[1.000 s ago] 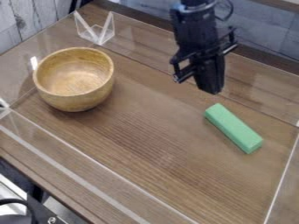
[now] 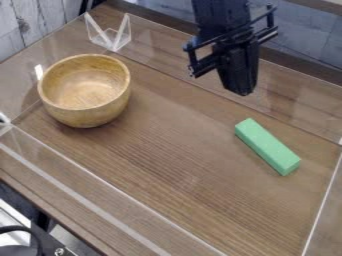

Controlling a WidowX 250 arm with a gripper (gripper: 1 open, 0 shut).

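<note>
My black gripper (image 2: 238, 80) hangs over the back right of the wooden table, its lower end pointing down, shut with nothing visible between its fingers. A green rectangular block (image 2: 266, 147) lies on the right side of the table, below and a little right of the gripper, apart from it. A round wooden bowl (image 2: 83, 88) sits at the left.
A small clear plastic V-shaped object (image 2: 114, 30) stands at the back left. The middle and front of the table (image 2: 160, 190) are clear. Dark cables (image 2: 19, 240) show at the bottom left corner, off the table.
My gripper has moved a little up and back in the view, away from the green block. The bowl and block have not moved.
</note>
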